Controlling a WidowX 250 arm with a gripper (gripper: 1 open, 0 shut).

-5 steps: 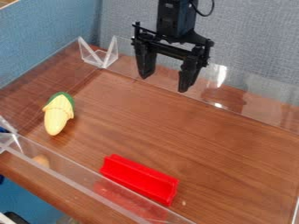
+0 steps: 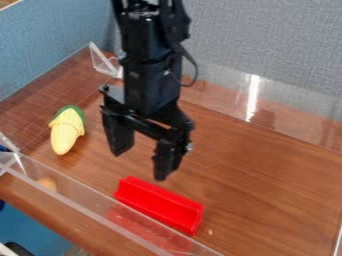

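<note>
My black gripper [image 2: 142, 150] hangs over the middle-left of the wooden surface, its fingers apart and nothing seen between them. Just below it lies a red rectangular block [image 2: 159, 205], set diagonally beside the clear front wall. A yellow toy corn [image 2: 64, 133] with a green husk lies to the gripper's left.
The wooden floor [image 2: 267, 180] is free on the right. Clear plastic walls [image 2: 254, 95] edge it at back and front, with a blue padded panel [image 2: 34, 35] at the back left and a grey backdrop behind.
My gripper has come down and forward from the back of the surface, moving slightly left, closer to the red block. The block and the corn have not moved.
</note>
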